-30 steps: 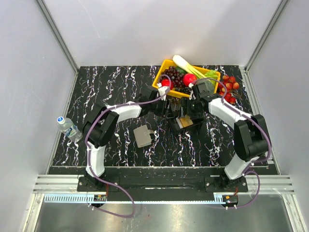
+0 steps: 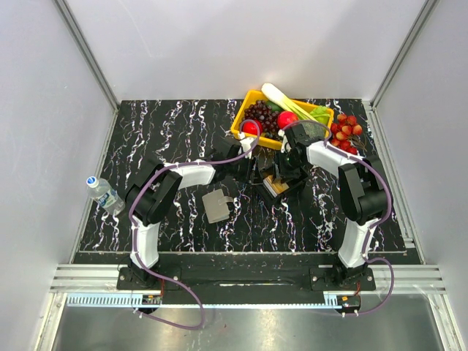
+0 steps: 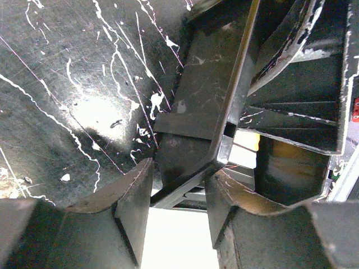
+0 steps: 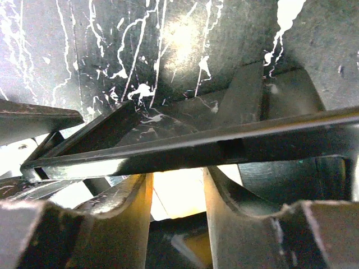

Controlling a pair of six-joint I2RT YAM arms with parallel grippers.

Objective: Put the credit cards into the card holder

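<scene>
A black compartmented holder [image 2: 268,196] sits tilted between my two arms, a yellowish card [image 2: 276,185] in it. In the left wrist view, pale card edges [image 3: 242,148] show behind the holder's black rim [image 3: 230,112]. My left gripper is at a corner of that rim, its fingers apart on either side; firm contact cannot be told. My right gripper reaches in at the holder's long bar [image 4: 168,148], fingers apart. A white and yellow card face [image 4: 176,193] shows in the gap between them; whether they touch it is unclear.
Behind the holder stands a yellow basket [image 2: 238,121] of fruit and vegetables, close to both grippers. Red fruit [image 2: 346,134] lies at the back right. A flat beige piece [image 2: 216,206] lies front left, and a water bottle [image 2: 106,195] at the left edge. Front table is mostly clear.
My right arm has drawn inward, its gripper shifting slightly left over the holder. The holder has turned and now sits more slanted. The left arm has dipped slightly, staying near the holder's corner.
</scene>
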